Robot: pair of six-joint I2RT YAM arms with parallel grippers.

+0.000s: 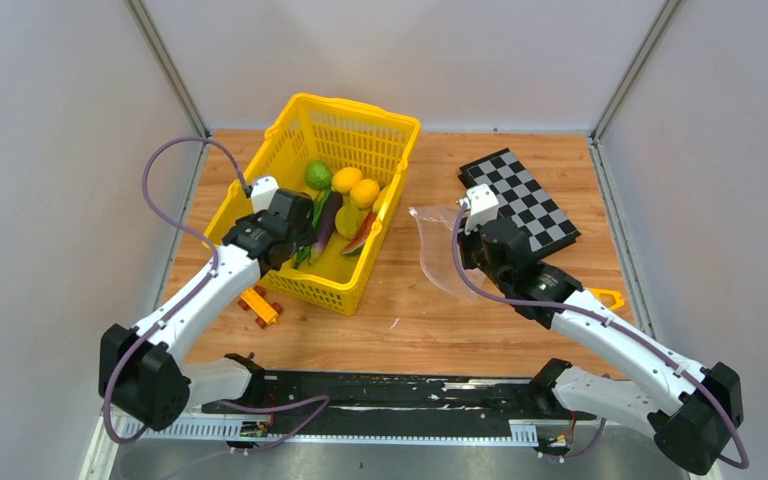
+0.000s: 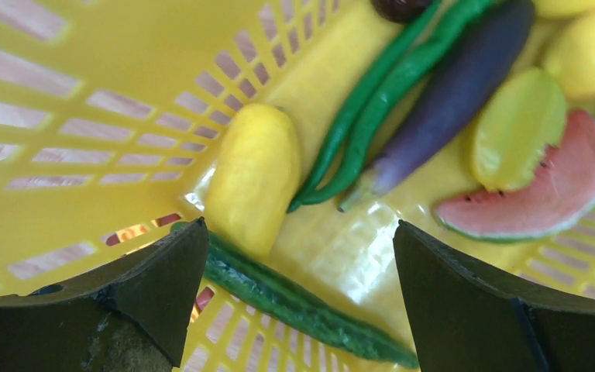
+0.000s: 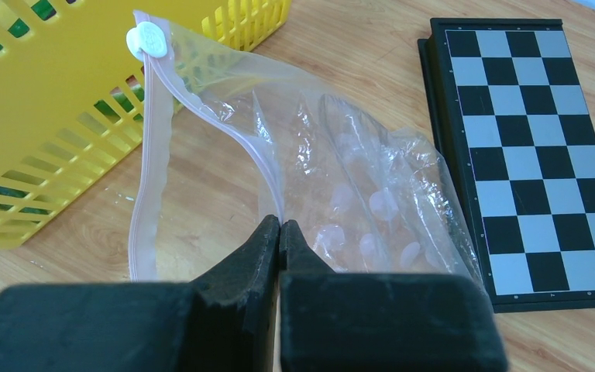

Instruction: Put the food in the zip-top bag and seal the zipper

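Note:
My right gripper is shut on the rim of a clear zip top bag [image 3: 302,116], whose mouth gapes; its white slider [image 3: 149,40] sits at the far corner. Over the yellow basket [image 1: 312,288], my left gripper stands open with nothing between its fingers. Below it in the left wrist view are a yellow oblong food [image 2: 256,167] and a cucumber [image 2: 310,310] by the basket wall. Green peppers [image 2: 380,97], an eggplant [image 2: 457,97], a star fruit [image 2: 519,128] and a watermelon slice [image 2: 546,190] lie farther off.
Lemons [image 1: 364,193] and a round green vegetable [image 1: 318,174] lie deeper in the basket. A checkerboard [image 1: 525,203] is behind the right gripper. An orange toy car [image 1: 260,306] stands near the basket's front corner. The front middle table is mostly clear.

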